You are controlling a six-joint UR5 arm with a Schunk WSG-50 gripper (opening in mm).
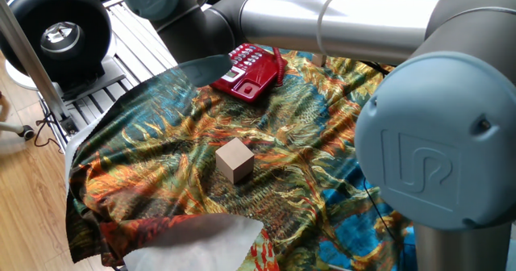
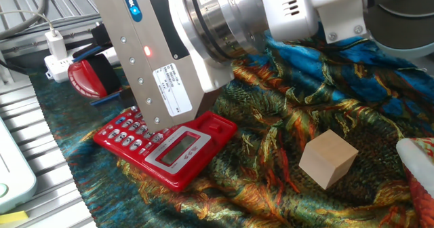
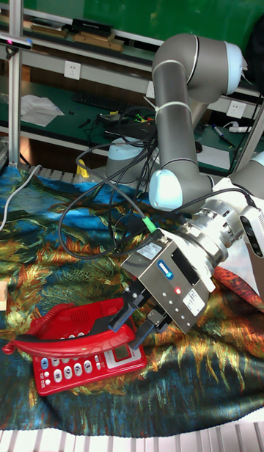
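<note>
A red telephone base [image 2: 178, 165] with a keypad and a small display lies on the patterned cloth. Its handset [image 2: 87, 79], red with a black section, appears off the base, beyond its far side in exterior view 2. There the handset sits between my gripper's two dark fingers [image 2: 112, 97], with no clear gap on either side. In exterior view 3, my gripper [image 3: 125, 335] reaches down from the right to the handset's black end, and the handset [image 3: 59, 345] slants over the base's keypad. Exterior view 1 shows the base [image 1: 251, 81], but the arm hides the gripper and handset.
A wooden cube [image 1: 235, 160] stands on the cloth [image 1: 161, 174] to one side of the phone. White sockets [image 2: 60, 64] lie behind the handset in exterior view 2. Cables [image 3: 117, 170] hang near the arm. The cloth around the cube is mostly clear.
</note>
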